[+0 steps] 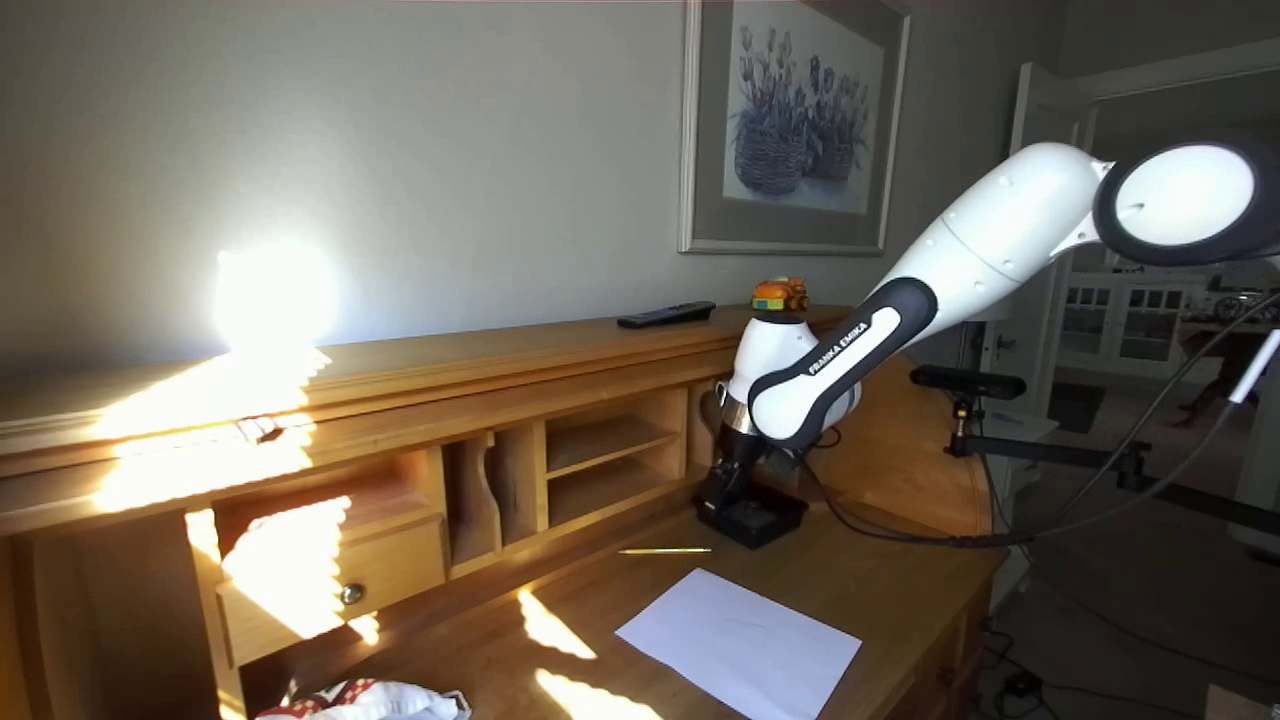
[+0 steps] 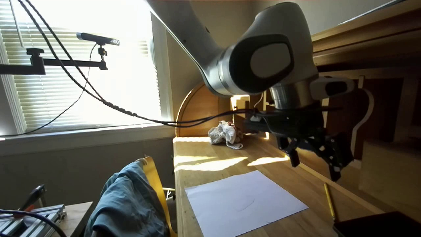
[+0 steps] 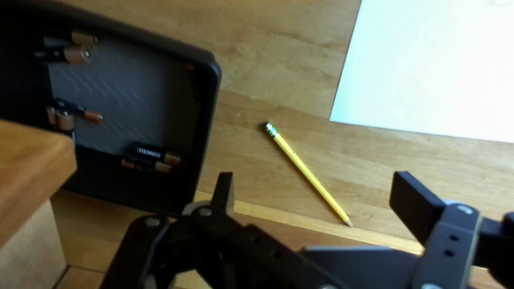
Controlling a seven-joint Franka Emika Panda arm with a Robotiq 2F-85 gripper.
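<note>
A yellow pencil lies flat on the wooden desk, its eraser end toward the black tray and its tip by the desk's back strip. My gripper is above the desk, open, with its fingers spread wide and nothing held between them. In the second exterior view the gripper hangs clear of the surface, near the shelves, and the pencil lies below it. The sheet of white paper lies flat beside the pencil; a faint curved line shows on the paper from the side.
A black tray holding several batteries stands beside the pencil. The desk's shelves rise close behind the gripper. A wooden edge juts into the wrist view at left. A bundled cloth lies at the desk's far end.
</note>
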